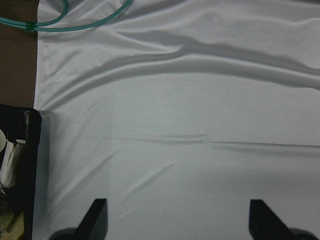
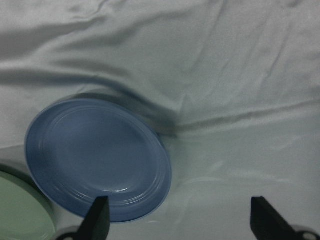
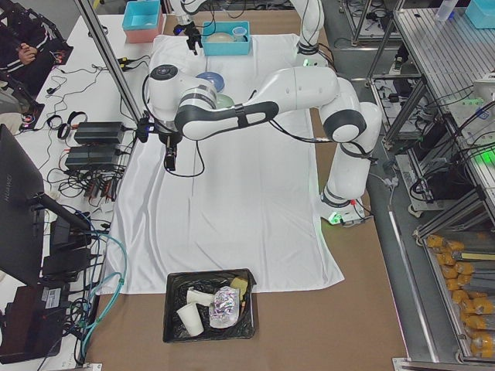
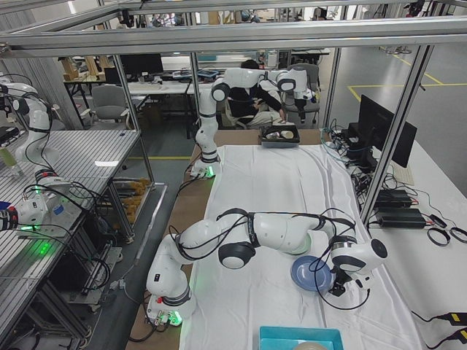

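Observation:
My left gripper hangs over the white cloth, open with nothing between its fingers; the black bin (image 3: pixel 209 332) holds white cups (image 3: pixel 189 318), a foil item (image 3: pixel 225 305) and yellow pieces at the cloth's near edge in the camera left view. My right gripper is open and empty above the cloth, by a blue plate (image 2: pixel 100 150) and a green plate (image 2: pixel 17 212). A turquoise tub (image 4: pixel 299 332) with items inside sits beyond the plates from the bin.
The middle of the white cloth (image 3: pixel 224 232) is clear. Cables, black boxes (image 3: pixel 97 133) and a monitor crowd one side; metal frame posts stand along both sides. Teal tubing (image 1: pixel 80 29) touches a cloth corner.

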